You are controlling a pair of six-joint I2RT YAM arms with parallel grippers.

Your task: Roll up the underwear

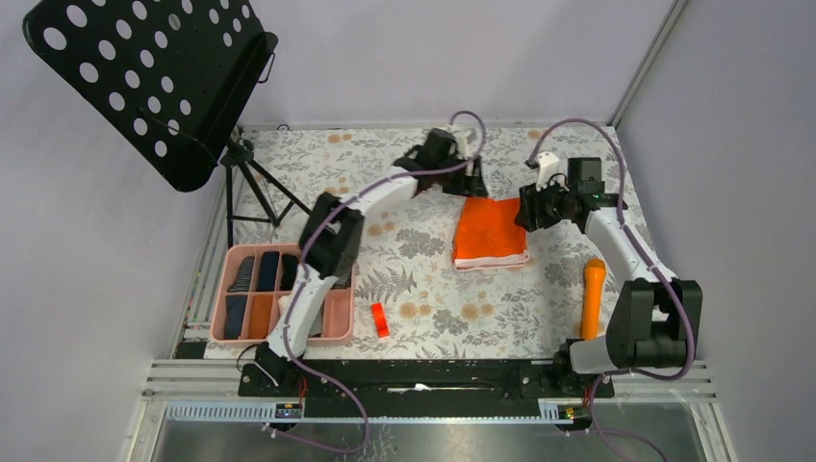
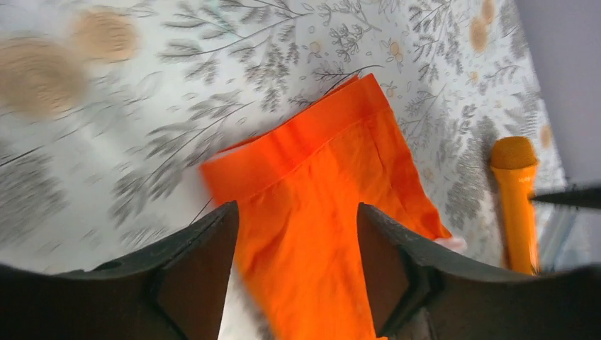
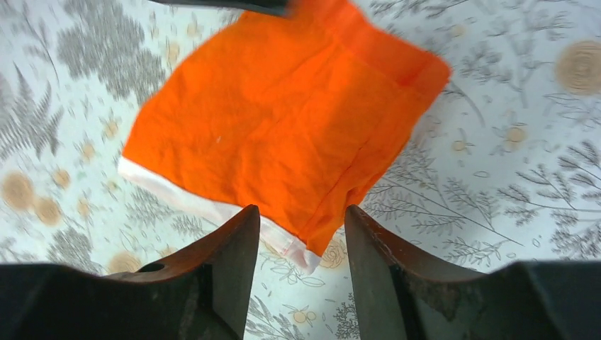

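Orange underwear with a white band (image 1: 489, 236) lies folded into a rough square on the table, flattish, its surface creased. My left gripper (image 1: 471, 181) hangs just beyond its far edge; in the left wrist view its fingers stand apart over the cloth (image 2: 312, 191), with nothing visibly held. My right gripper (image 1: 529, 207) is raised at the cloth's right edge; in the right wrist view it is open above the white band (image 3: 184, 195), nothing between its fingers.
A pink divided box of folded clothes (image 1: 332, 327) sits front left, near a small red object (image 1: 380, 320). An orange cylinder (image 1: 592, 298) lies at the right. A black perforated stand (image 1: 144, 87) rises at the left. The table's centre-left is clear.
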